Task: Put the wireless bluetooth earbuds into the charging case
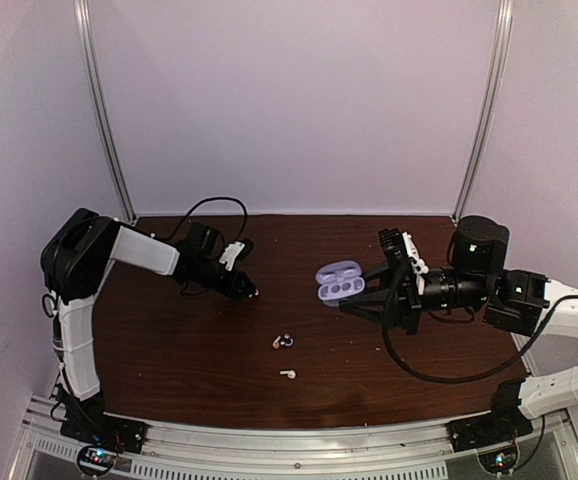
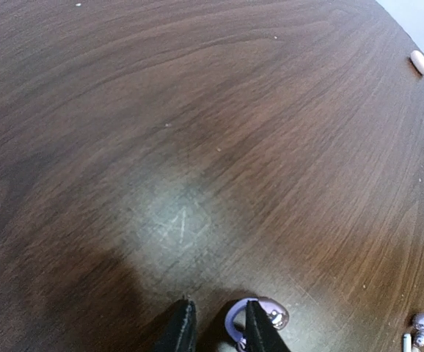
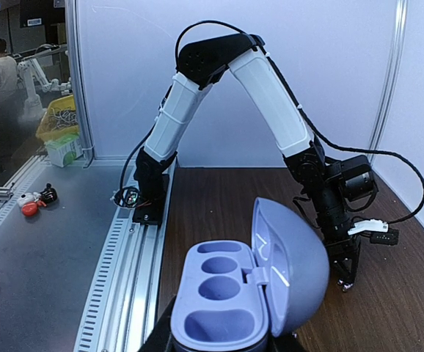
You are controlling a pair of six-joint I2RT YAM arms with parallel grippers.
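The open lilac charging case (image 1: 341,287) is held above the table, my right gripper (image 1: 357,290) shut on its base. Its lid (image 3: 293,264) is up and its wells look empty in the right wrist view. A shiny purple earbud (image 2: 276,314) lies on the wood at the bottom of the left wrist view. My left gripper is down over it, fingers apart; one finger (image 2: 262,330) partly covers the earbud, whose curved edge shows between the fingers. Other small earbud pieces (image 1: 283,341) lie together mid-table.
A small white piece (image 1: 288,374) rests nearer the table's front. In the left wrist view, a pale oval piece (image 2: 420,62) lies near the far edge. The back of the brown table (image 1: 309,240) is otherwise clear.
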